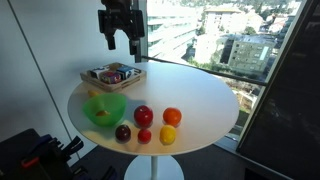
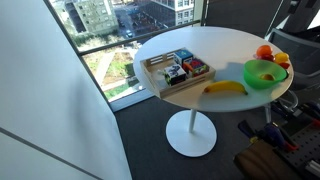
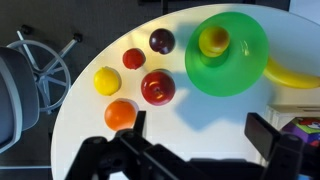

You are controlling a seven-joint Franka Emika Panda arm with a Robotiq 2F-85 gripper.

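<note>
High over the round white table (image 1: 200,95), my gripper (image 1: 122,45) hangs open with its two fingers wide apart and nothing between them. In the wrist view the gripper spans bare tabletop, with the red apple-like fruit (image 3: 158,87) and an orange (image 3: 120,115) just beyond and left of the gap. A green bowl (image 3: 225,75) holds one yellowish round fruit (image 3: 213,40). Outside the bowl lie a lemon-yellow fruit (image 3: 107,81), a small red fruit (image 3: 134,58) and a dark plum-like fruit (image 3: 162,41).
A shallow wooden tray (image 2: 155,72) with several small boxes stands beside a banana (image 2: 225,87), which lies near the bowl and the table edge. Much of the table's middle and window side is clear. A chair (image 3: 18,95) is beyond the edge.
</note>
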